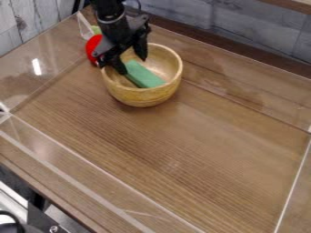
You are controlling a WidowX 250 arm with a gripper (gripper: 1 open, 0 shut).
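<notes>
My dark gripper [118,45] hangs over the left side of a wooden bowl [170,84], its fingers reaching down inside toward a green block [147,76] lying in the bowl. I cannot tell whether the fingers are open or shut, or whether anything is between them. A red object [95,46] sits just left of the bowl, partly hidden by the gripper and bowl, with a light green object [90,28] behind it.
The wooden table [195,164] is clear in front of the bowl and to its right. Its back edge and a grey wall run along the top right, and a pale wall is at the upper left.
</notes>
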